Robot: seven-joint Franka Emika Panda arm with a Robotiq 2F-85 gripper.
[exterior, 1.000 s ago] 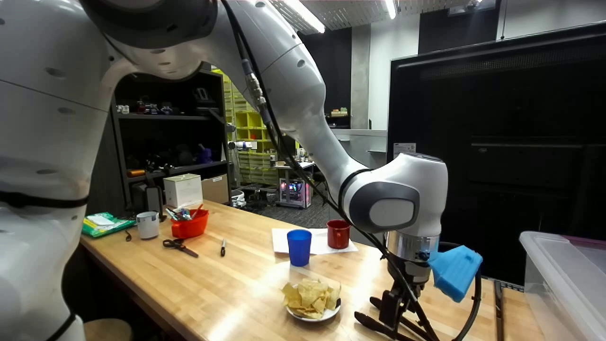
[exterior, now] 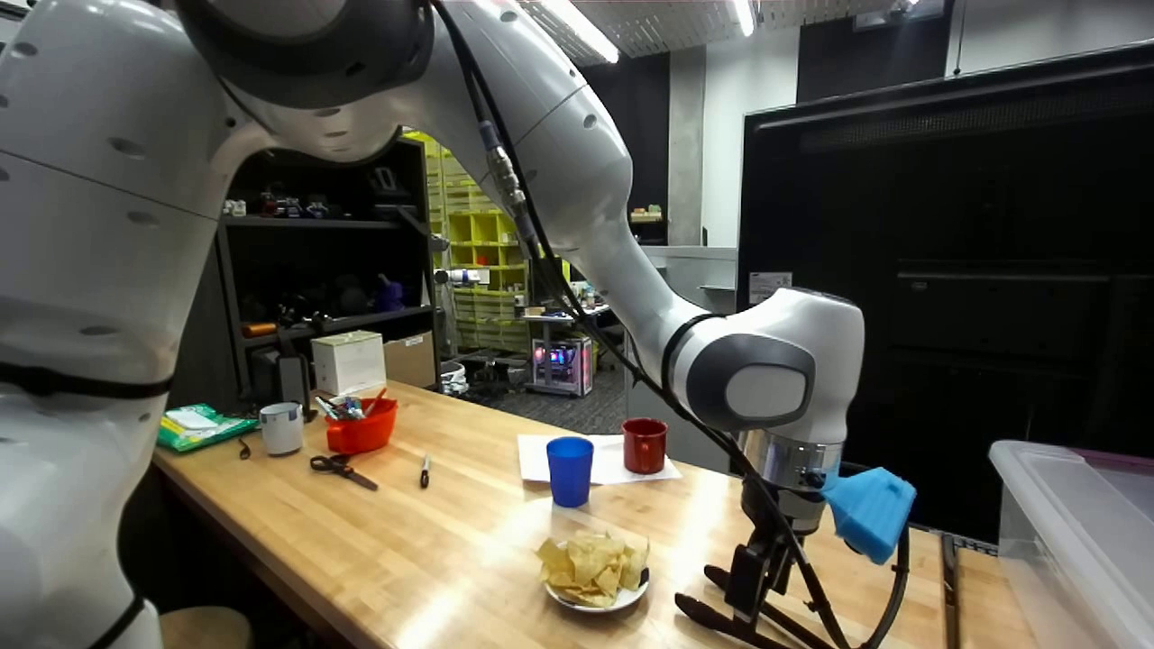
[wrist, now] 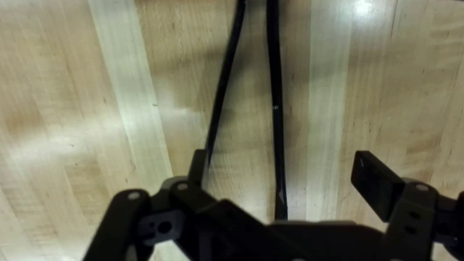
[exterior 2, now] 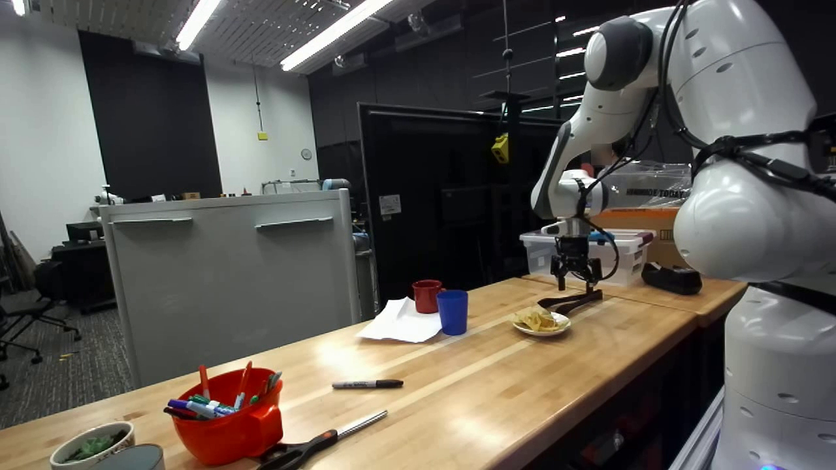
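A pair of black tongs (exterior 2: 581, 301) lies on the wooden table, its two arms spread apart. Over it hangs my gripper (exterior 2: 577, 282), open and pointing down. From the wrist, the tongs' right arm (wrist: 276, 108) runs between the fingers, while the left arm (wrist: 222, 78) passes down behind the left finger (wrist: 199, 169). Well to the right of both arms stands the right finger (wrist: 376, 187). The near end of the tongs is hidden by the gripper body. In exterior view 1 the gripper partly covers them.
Beside the tongs sits a plate of chips (exterior: 595, 570). A blue cup (exterior: 569, 471) and a red mug (exterior: 645, 445) stand farther back by white paper. Clear plastic bin (exterior: 1066, 530) is at the right. A marker (exterior 2: 368, 384) and scissors (exterior 2: 313, 446) lie farther along the table.
In exterior view 1 the arm and gripper have shifted slightly to the right. The tongs, plate and cups are where they were.
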